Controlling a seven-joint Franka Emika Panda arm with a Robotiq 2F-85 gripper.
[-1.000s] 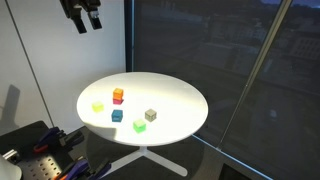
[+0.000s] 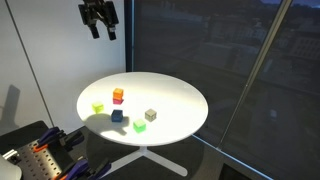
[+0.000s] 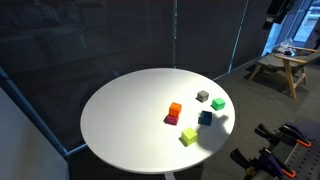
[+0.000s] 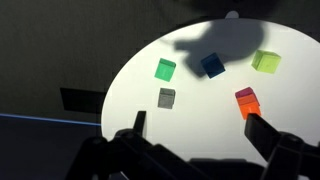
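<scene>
My gripper (image 2: 103, 36) hangs high above the table's back left in exterior view 1, open, with nothing between its fingers. On the white round table are several small blocks. An orange block (image 3: 175, 109) rests on a pinkish-red block (image 3: 170, 118). Toward the near edge sit a dark blue block (image 2: 117, 116), a green block (image 2: 139, 126) and a yellow-green block (image 2: 98, 106). A grey block (image 2: 150, 115) stands to the right of the blue one. The wrist view looks down on all of them, the grey block (image 4: 166, 98) lying nearest the left finger.
The round table (image 2: 170, 90) has wide bare room at its far and right side. Dark cables and clutter (image 2: 70, 165) lie beside the robot base at lower left. In exterior view 2, a wooden chair (image 3: 288, 68) stands behind on the right.
The gripper has swung to the right and a little lower in exterior view 1, with its fingers now turned more side by side. The blocks have not moved.
</scene>
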